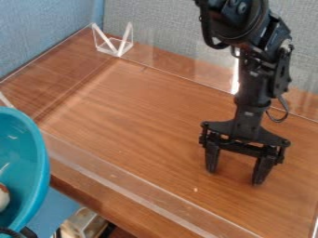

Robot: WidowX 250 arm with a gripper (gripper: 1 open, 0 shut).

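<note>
My black gripper [236,167] stands low over the wooden tabletop [137,121] on the right side of the view, its two fingers apart and pointing down. It is open, and I see nothing between the fingers. The fingertips look to be at or just above the wood.
A teal bowl [32,167] with a pale round item [3,197] is at the left, beside the table's edge. A clear plastic corner piece with whitish edges stands at the back left corner. Clear plastic edging runs along the back and front. The middle of the table is clear.
</note>
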